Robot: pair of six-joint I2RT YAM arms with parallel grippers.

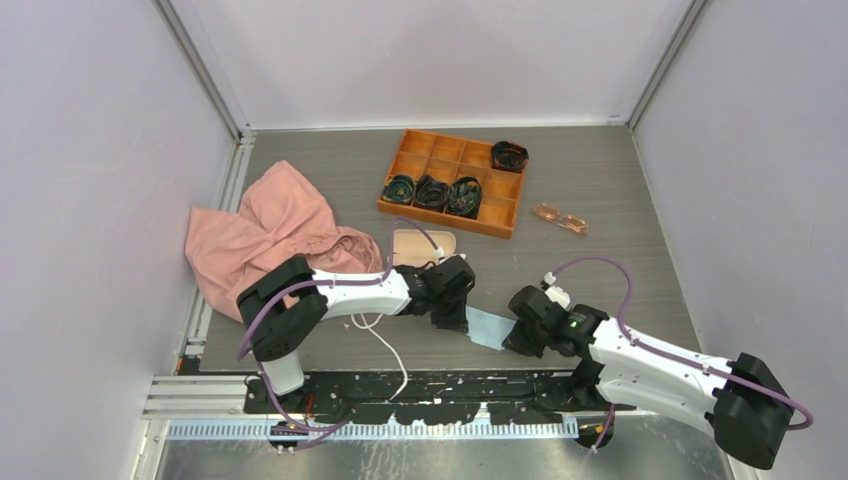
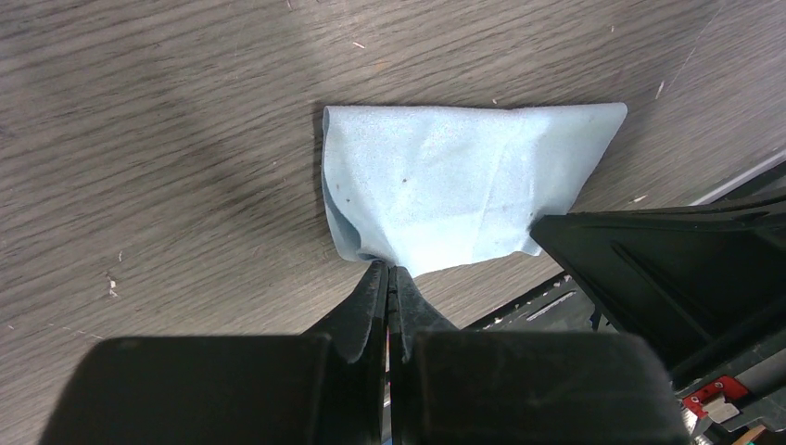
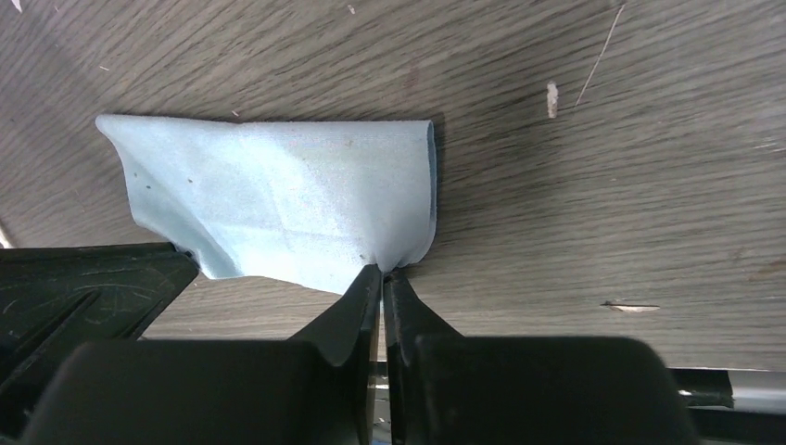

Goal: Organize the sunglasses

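The folded light-blue cloth (image 1: 489,328) lies flat on the table between my two grippers. My left gripper is shut on its near edge, with the corner drawn in at the fingertips. At the other end, the tips of my right gripper touch the cloth's corner, with a narrow slit between its fingers; whether they grip cannot be told. A pair of brown clear-framed glasses (image 1: 560,218) rests on the table to the right of the box. Left of centre, an open beige case (image 1: 424,241) is partly hidden by my left arm.
An orange compartment box (image 1: 456,183) at the back holds several dark rolled items, with some compartments empty. A pink cloth (image 1: 279,220) is heaped at the left. A white cable (image 1: 389,351) crosses the table near the left arm. Bare table surrounds the glasses.
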